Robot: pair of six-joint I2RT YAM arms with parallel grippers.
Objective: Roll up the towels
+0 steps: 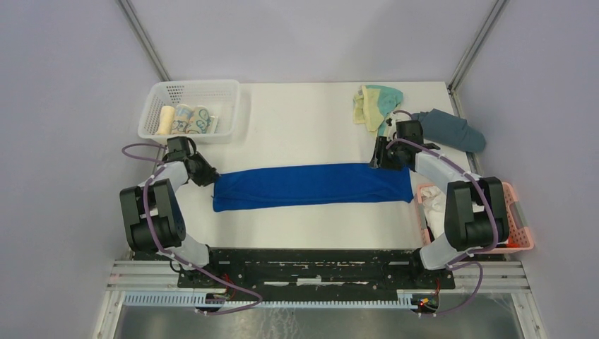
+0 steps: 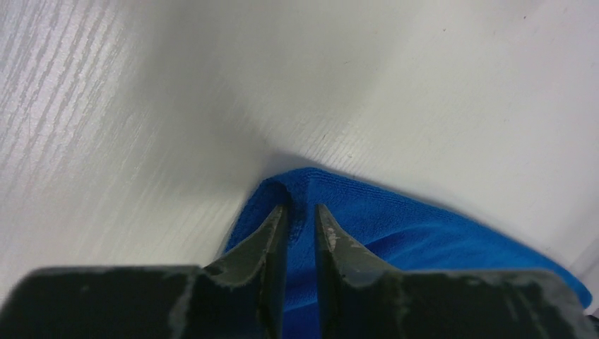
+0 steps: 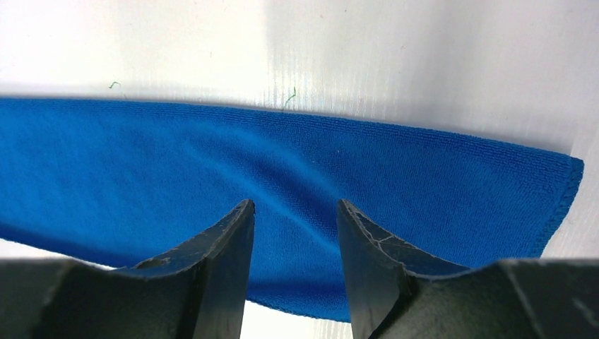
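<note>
A blue towel (image 1: 304, 185) lies as a long strip across the table, folded lengthwise with a few creases. At its far left corner is my left gripper (image 1: 214, 176). In the left wrist view, the gripper's narrow gap (image 2: 303, 210) straddles a raised fold at the towel's corner (image 2: 302, 180); the fingers are partly open, and whether they touch the cloth I cannot tell. Over the towel's right part hangs my right gripper (image 1: 376, 164), its fingers wide apart. Only flat cloth (image 3: 297, 240) shows below that gap in the right wrist view.
A white basket (image 1: 233, 113) with several rolled towels stands at the back left. A yellow-green cloth (image 1: 378, 106) and a grey-blue towel (image 1: 452, 131) lie at the back right. A pink basket (image 1: 519, 236) with white cloth sits at the right. The back middle is clear.
</note>
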